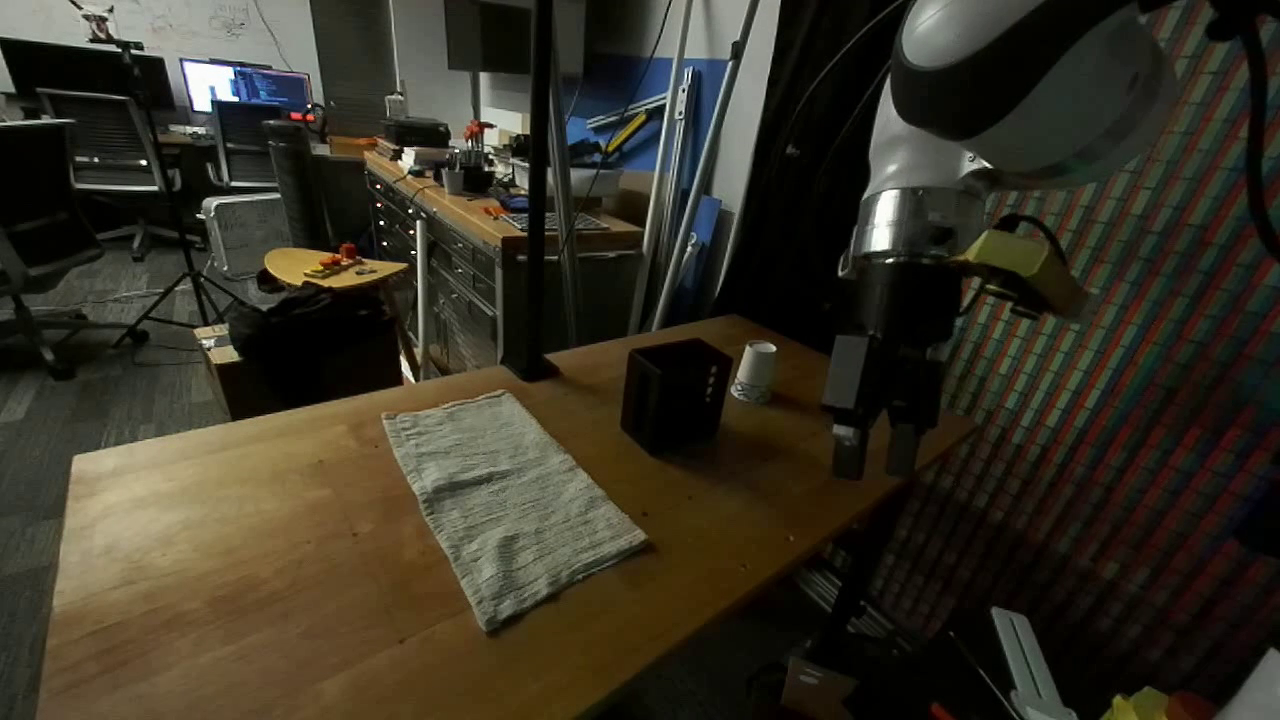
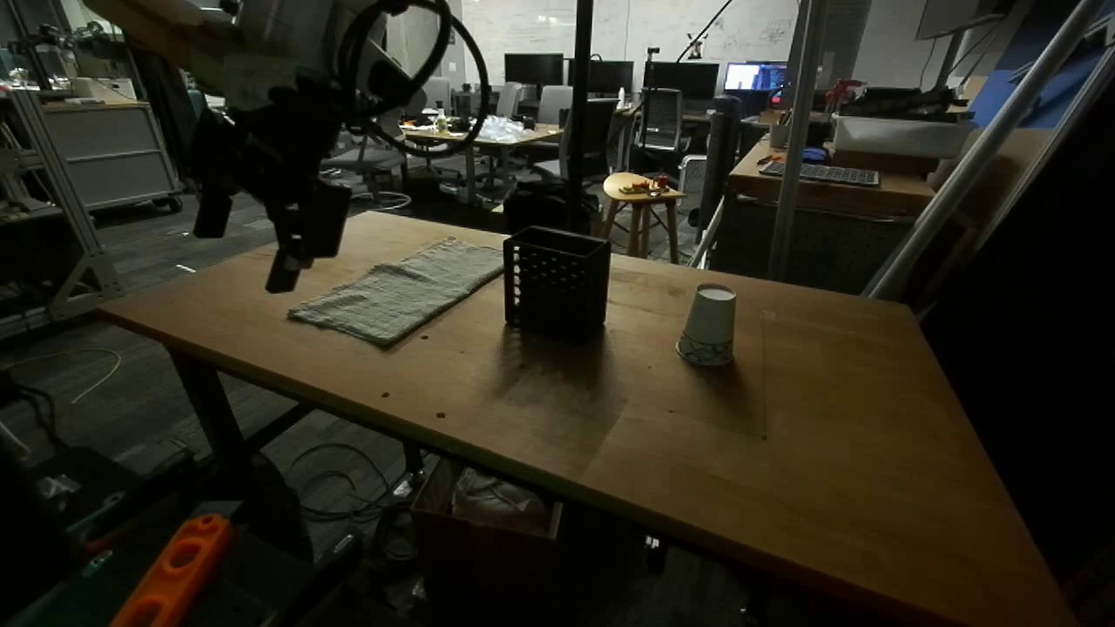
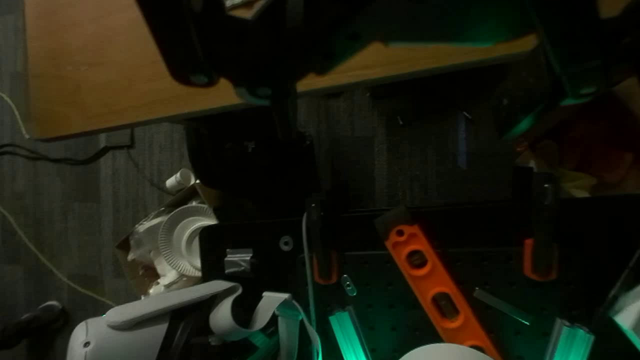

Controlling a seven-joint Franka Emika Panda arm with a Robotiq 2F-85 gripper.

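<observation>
A grey-green cloth [image 1: 510, 504] lies flat on the wooden table, and in exterior view 2 the cloth [image 2: 402, 291] is at the left part of the top. Beside it stands a black perforated box [image 1: 674, 396], open at the top. Past the box, a white paper cup [image 1: 755, 371] rests upside down; in exterior view 2 the cup [image 2: 707, 325] is right of the box [image 2: 556, 280]. My gripper [image 1: 875, 454] is open and empty, high and apart from all three. From exterior view 2 the gripper [image 2: 249, 246] hangs to the left of the cloth.
The wrist view looks past the table edge [image 3: 150, 117] to the floor. An orange level [image 3: 441, 291] and a white headset [image 3: 129, 330] lie there on a dark surface. A black pole [image 1: 536, 180] rises at the table's far edge. Much of the tabletop is bare.
</observation>
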